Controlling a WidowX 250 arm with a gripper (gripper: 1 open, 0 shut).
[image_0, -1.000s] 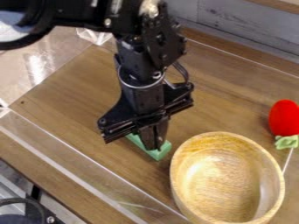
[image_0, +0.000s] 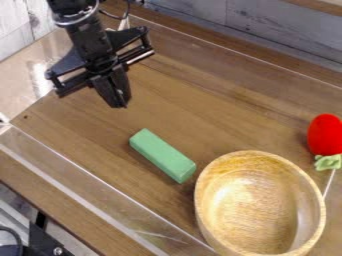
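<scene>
My black gripper (image_0: 118, 92) hangs over the upper left of the wooden table, its fingers shut with nothing seen between them. A green block (image_0: 163, 155) lies on the table below and right of it, apart from the gripper. A wooden bowl (image_0: 259, 205) sits at the lower right, beside the block, and looks empty.
A red object with a green top (image_0: 325, 136) lies at the right edge, above the bowl. A grey wooden wall (image_0: 262, 25) runs along the back. The back middle of the table (image_0: 214, 100) is clear. Clear panels border the left side.
My gripper has risen and moved up and left, away from over the green block, which now shows fully. The block, bowl and red object stay where they were.
</scene>
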